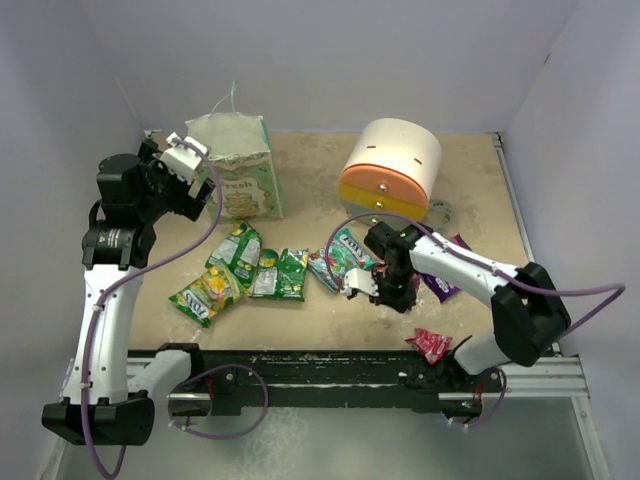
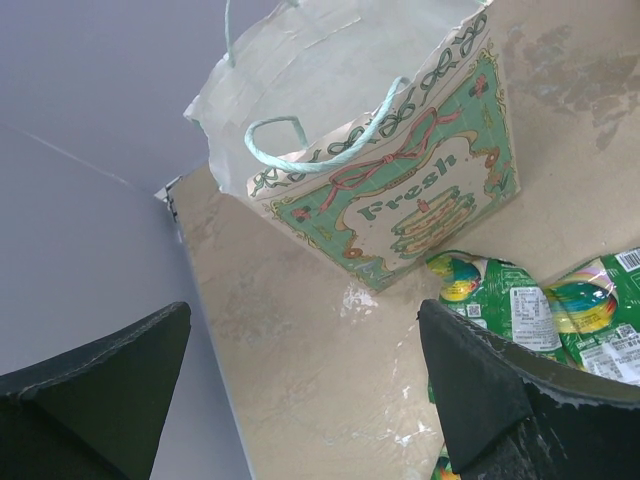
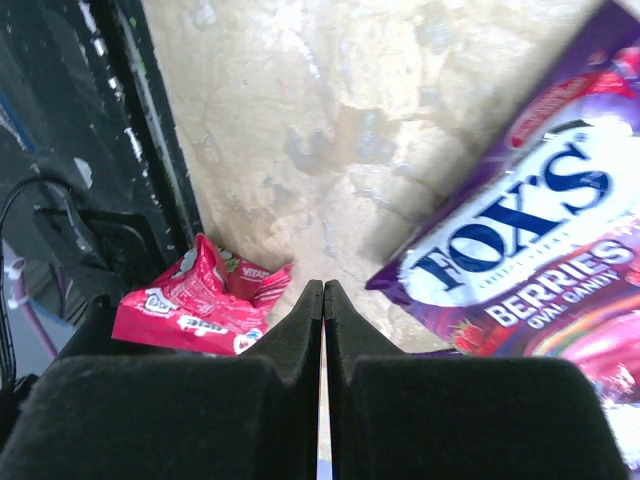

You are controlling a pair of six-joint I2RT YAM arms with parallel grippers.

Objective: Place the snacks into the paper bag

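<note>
A small pink snack packet (image 3: 205,305) lies crumpled at the table's front edge, close to the right arm's base; in the top view the packet (image 1: 430,345) is clear of the hand. My right gripper is shut with its tips together, nothing between them, and the pink packet is outside, to their left. Beyond, on the right, is a purple Foxs packet (image 3: 540,215). The paper bag (image 2: 420,200) stands with its top toward my left gripper, whose fingers are wide apart and empty. What the bag holds cannot be seen.
Green packets (image 1: 237,250) (image 1: 279,274), a yellow-green one (image 1: 205,294) and a teal one (image 1: 340,259) lie across the table's middle and left. A bread-bin-like drum (image 1: 400,165) stands at the back. A loop of rope handle (image 2: 330,160) rises over the bag's front.
</note>
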